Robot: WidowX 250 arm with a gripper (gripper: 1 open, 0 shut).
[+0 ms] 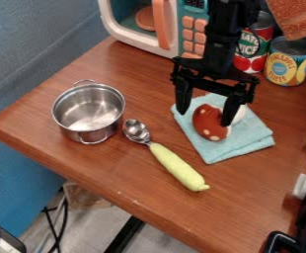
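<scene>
The black gripper hangs over a light blue cloth with its fingers apart, one at the cloth's left edge and the other by a red and white rounded object lying on the cloth. Something white lies partly hidden behind that object. A steel spoon with a pale yellow handle lies to the left of the cloth. A steel pot stands further left on the wooden table.
A toy microwave stands at the back, with cans at the back right. A dark appliance with white knobs borders the right edge. The table's front left and the area right of the cloth are fairly clear.
</scene>
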